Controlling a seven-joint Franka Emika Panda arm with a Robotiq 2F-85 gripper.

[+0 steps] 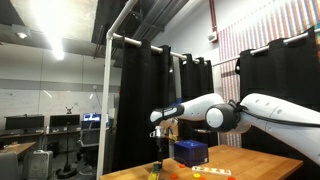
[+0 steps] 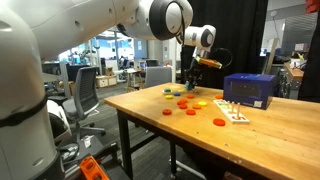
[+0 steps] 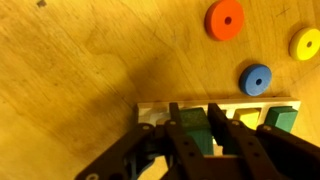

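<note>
In the wrist view my gripper is shut on a green block, whose top shows between the dark fingers. The block is over or in a pale wooden tray; whether it touches the tray cannot be told. To its right, a yellow block and another green block stand in the tray. In exterior view 2 the held block shows small and teal at the fingertips.
Beyond the tray lie an orange disc, a blue disc and a yellow disc. On the table are more coloured discs, a pegged board and a dark blue box. The wrist view's left side is bare wood.
</note>
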